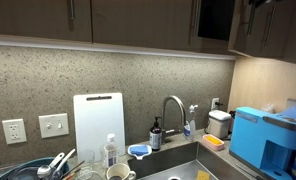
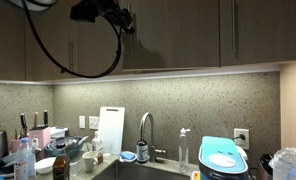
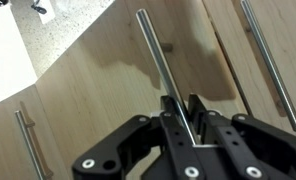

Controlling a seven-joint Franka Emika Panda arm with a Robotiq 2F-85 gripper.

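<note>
In the wrist view, the black gripper is shut on a slim metal bar handle (image 3: 156, 48) of a wooden cabinet door (image 3: 113, 62). The handle runs down between its fingers. Exterior view 2 has the gripper (image 2: 122, 18) high up, beside the upper cabinets (image 2: 178, 35), its fingertips small and hard to make out against the dark door. At the top right of exterior view 1, only a little of the arm shows near the corner cabinet (image 1: 268, 38).
Two more bar handles, a left one (image 3: 29, 142) and a right one (image 3: 272, 62), flank the held one. Below the cabinets are a faucet (image 1: 175, 108), a sink (image 1: 178, 158), a white board (image 1: 98, 125) and a blue appliance (image 1: 258, 138). A black cable (image 2: 63, 72) loops from the arm.
</note>
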